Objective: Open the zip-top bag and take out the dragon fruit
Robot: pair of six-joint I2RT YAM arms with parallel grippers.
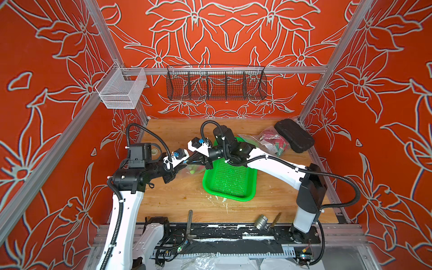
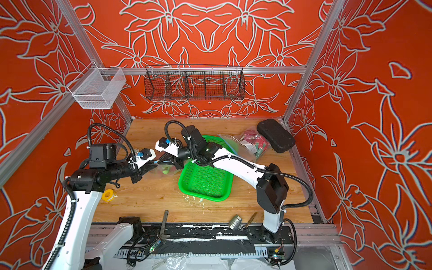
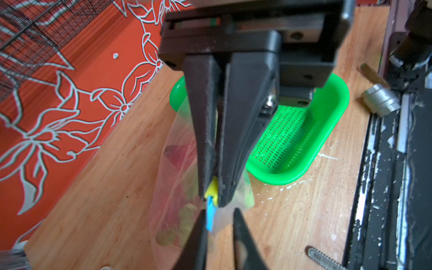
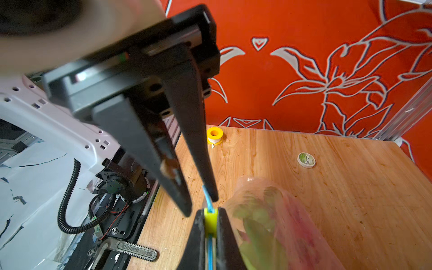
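Observation:
The clear zip top bag [image 3: 175,211] hangs below the grippers, with the pink and green dragon fruit [image 4: 265,225] showing through its film. A blue zip strip [image 3: 210,218] runs along its top, carrying a yellow slider [image 3: 212,189]. My right gripper is shut on that slider. Just beyond it, my left gripper stands part open, its fingers apart near the end of the blue strip, one finger close to or touching it. Both top views hide the slider behind the arms.
A green basket [image 1: 207,189] sits empty right of the bag, partly under the right arm. A second bag [image 1: 272,141] and a black case [image 1: 294,135] lie at the back right. A yellow tape roll [image 2: 108,195] is at the left.

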